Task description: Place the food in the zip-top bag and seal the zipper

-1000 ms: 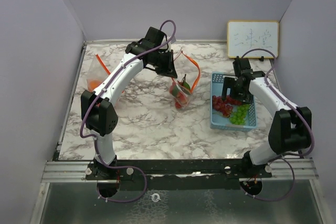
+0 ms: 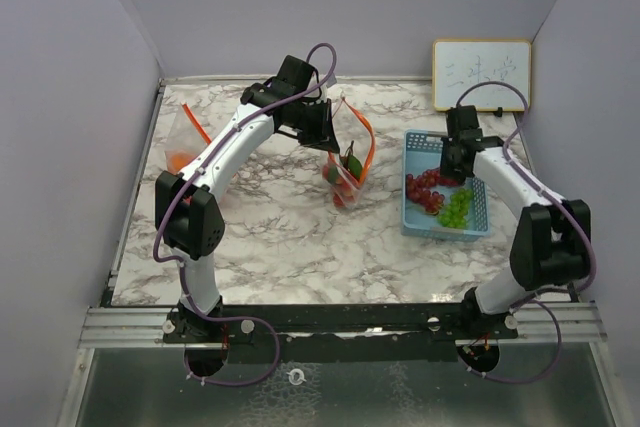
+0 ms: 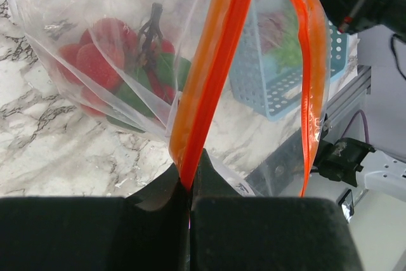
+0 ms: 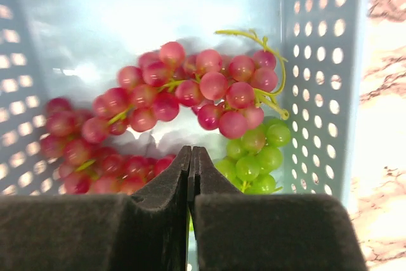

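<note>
My left gripper is shut on the orange zip edge of the clear bag (image 3: 184, 93), whose mouth gapes open. Red fruit (image 3: 104, 55) with green leaves lies inside it. In the right wrist view my right gripper is shut, its fingertips together with nothing between them. Beyond the tips, a red grape bunch (image 4: 165, 106) rests in the blue basket (image 4: 352, 93), outside the fingers. Green grapes (image 4: 247, 168) lie just right of the fingertips, partly hidden by the gripper. More red grapes show at the lower left.
A second bag with an orange zip (image 2: 178, 160) stands at the left of the marble table. The whiteboard (image 2: 482, 72) lies behind the basket. Table between the open bag and the basket is clear, as is the front middle.
My right gripper has gone from open, with its fingers around the red grapes, to shut on nothing. The gripper missed the bunch as it closed, and the grapes stayed in the blue basket. It now sits farther from the bunch. The left arm barely moved.
</note>
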